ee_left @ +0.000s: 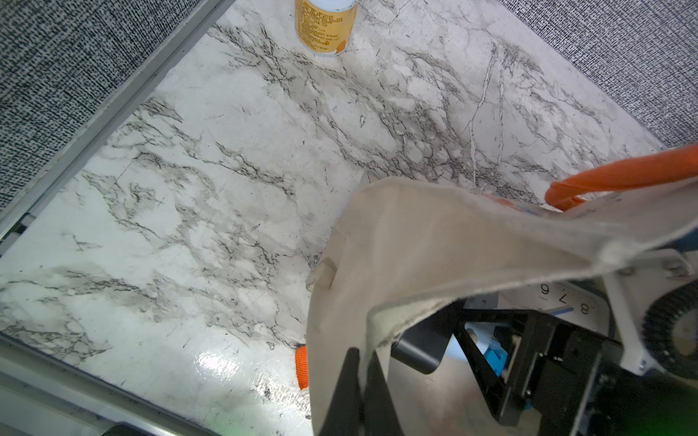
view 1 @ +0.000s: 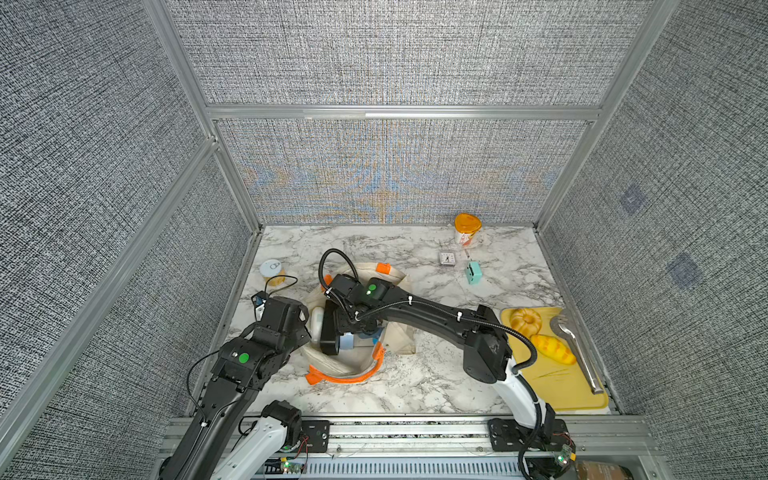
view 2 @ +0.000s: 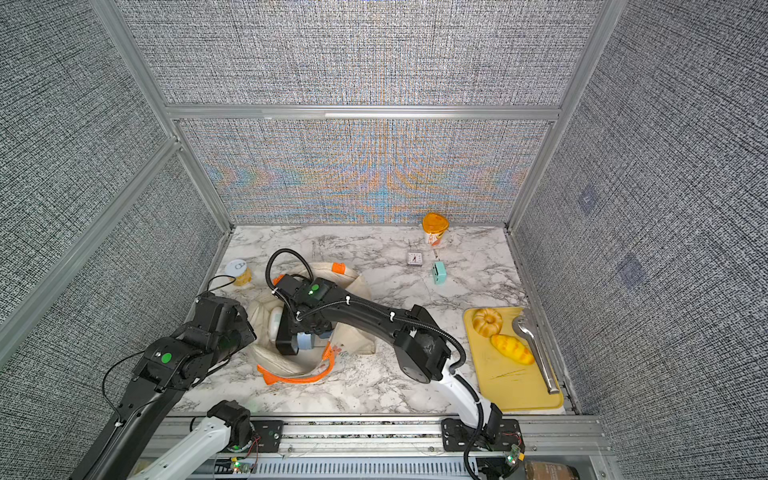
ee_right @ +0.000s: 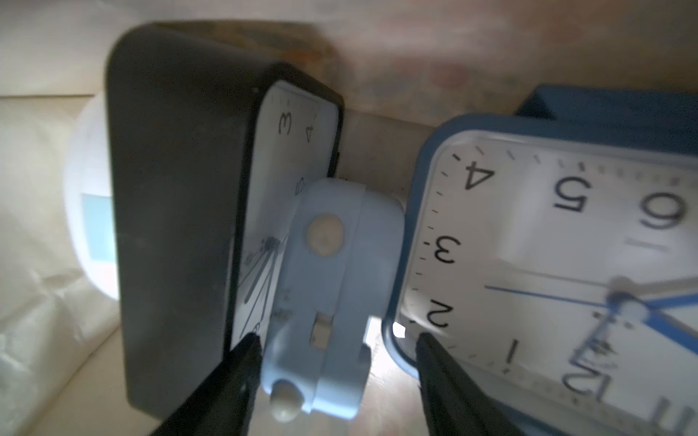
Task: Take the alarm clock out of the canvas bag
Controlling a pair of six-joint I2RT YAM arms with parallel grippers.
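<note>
The canvas bag (view 1: 344, 368) with orange handles lies open on the left of the table. My left gripper is shut at its rim, with a thin fold of canvas by the fingertips. Inside, the right wrist view shows a black alarm clock (ee_right: 174, 218) on its side, a pale blue clock (ee_right: 327, 276) and a blue-rimmed clock (ee_right: 538, 239) facing up. My right gripper is down in the bag, part open, its fingers either side of the pale blue clock's lower end. A white round item (ee_right: 87, 174) is partly hidden behind the black clock.
A yellow board (view 1: 544, 384) with breads and metal tongs is at the right. An orange tub (view 1: 467, 226), small clock (view 1: 447, 259) and teal object (view 1: 473, 273) stand at the back right; a can (ee_left: 323, 25) is left of the bag.
</note>
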